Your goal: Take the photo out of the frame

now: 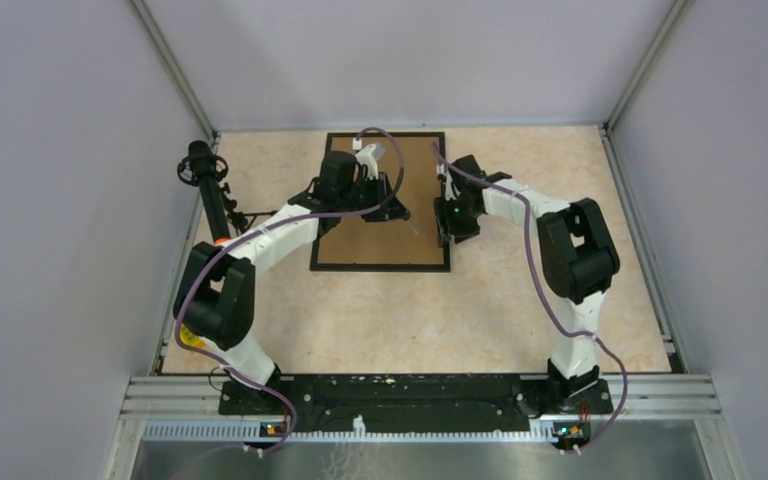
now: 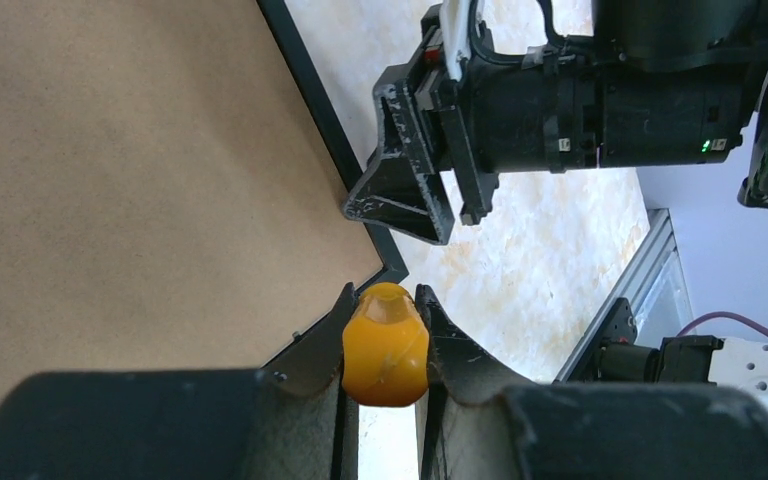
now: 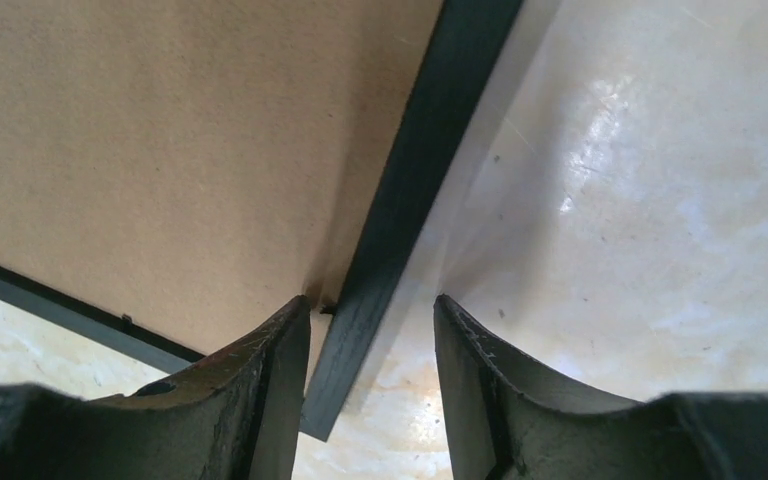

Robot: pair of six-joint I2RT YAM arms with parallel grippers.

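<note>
The photo frame lies back-up on the table, a brown board (image 1: 380,247) inside black edges (image 1: 380,267). Above its middle, my left gripper (image 1: 396,210) is shut on an orange tool handle (image 2: 385,350); a thin shaft seems to point down from it in the top view. My right gripper stands open over the frame's right edge (image 3: 400,200), near its lower corner, with a finger either side of the black strip. Small dark tabs sit on the board's rim in the right wrist view. The photo itself is hidden.
A black mounted device (image 1: 203,175) stands at the left of the table, with a yellow case (image 1: 191,336) partly under the left arm. The table is clear in front of the frame and at the back right. Walls close in the sides and back.
</note>
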